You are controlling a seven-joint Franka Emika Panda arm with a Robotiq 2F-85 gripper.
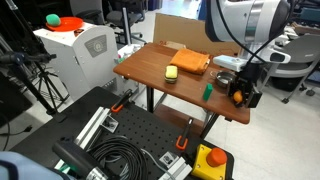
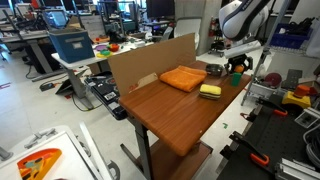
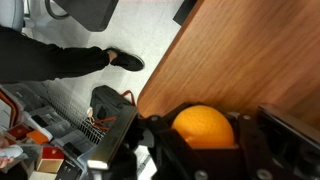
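An orange round object (image 3: pixel 203 127) fills the space between my fingers in the wrist view. My gripper (image 1: pixel 240 99) is shut on it, low over the right end of the wooden table (image 1: pixel 190 92). Whether the object touches the tabletop, I cannot tell. A metal pan (image 1: pixel 225 77) stands just behind and to the left of the gripper. To the left stands a small green upright block, also seen in the second exterior view.
A yellow sponge-like block (image 1: pixel 171 72) and an orange cloth (image 1: pixel 190 60) lie farther left on the table. The table's right edge is close to my gripper. A red button on a yellow box (image 1: pixel 211 157) stands in front.
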